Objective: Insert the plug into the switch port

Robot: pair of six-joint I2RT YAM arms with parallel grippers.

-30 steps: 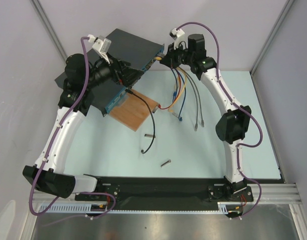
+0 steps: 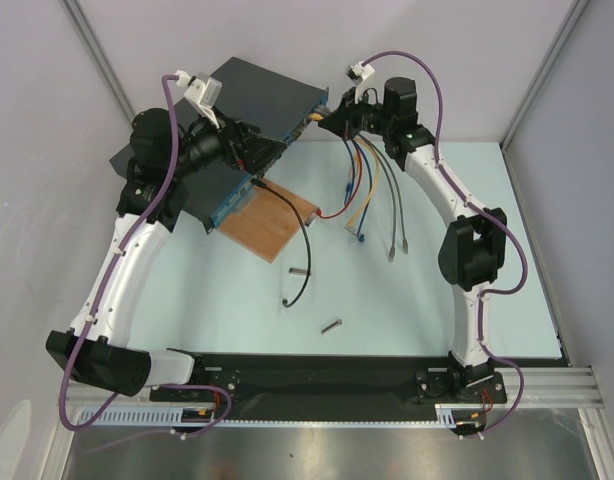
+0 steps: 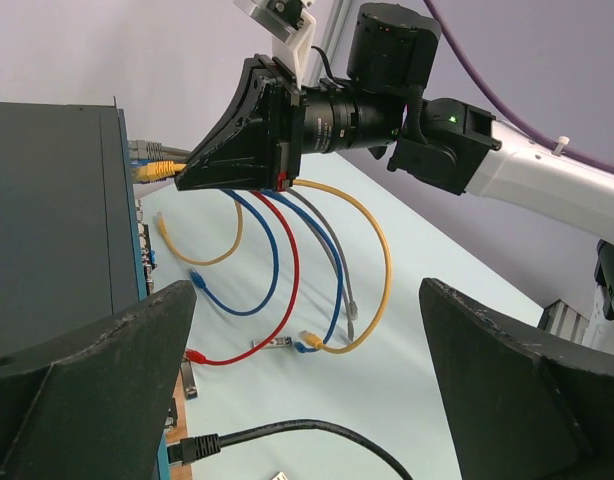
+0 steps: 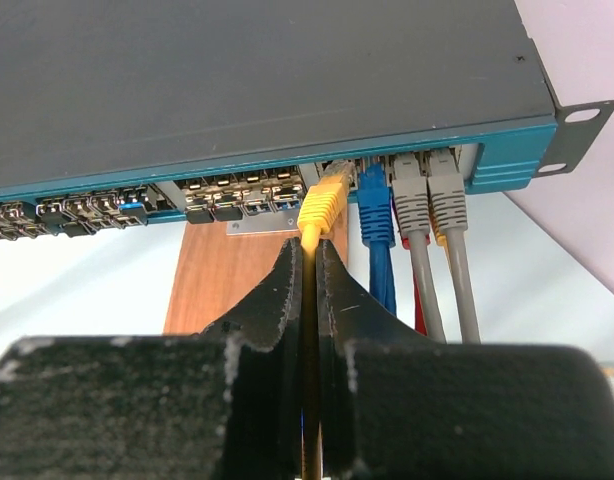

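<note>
The yellow plug (image 4: 322,205) is at the switch's front row of ports, leaning slightly, its clear tip against a port opening; how deep it sits I cannot tell. Just behind its boot, my right gripper is shut on the yellow cable. The dark switch (image 4: 267,75) has a teal front edge. In the left wrist view, the right fingers (image 3: 227,150) reach toward the ports from the right. My left gripper stands open beside the switch's front, nothing between its fingers.
A blue plug (image 4: 374,200) and two grey plugs (image 4: 448,190) sit close to the right of the yellow one. A black cable (image 2: 301,225) comes from the switch's near end. Loose cable ends (image 2: 362,237) lie on the white table (image 2: 437,300).
My right arm has shifted slightly right over the last second, its fingertips staying near the ports. The yellow cable's hanging loop has shifted a little. The left arm has stayed still.
</note>
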